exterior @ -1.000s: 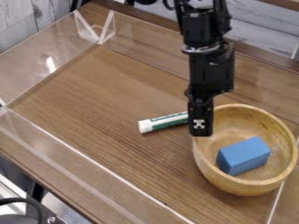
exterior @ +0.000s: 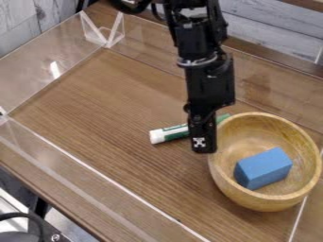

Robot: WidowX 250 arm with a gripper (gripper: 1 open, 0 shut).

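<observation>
My gripper (exterior: 202, 142) hangs pointing down just left of a light wooden bowl (exterior: 293, 189), over a white and green cylinder (exterior: 169, 134) lying on the wooden table. It is shut, and I see nothing held in it, though the fingertips are small and dark. The cylinder is partly hidden behind the gripper. A blue block (exterior: 263, 167) sits inside the bowl.
The wooden table (exterior: 89, 113) is clear to the left and front. A clear plastic piece (exterior: 104, 28) stands at the back left. A black cable shows at the lower left corner, off the wood.
My gripper and arm have moved slightly left, away from the bowl. The cylinder, bowl and blue block look unmoved.
</observation>
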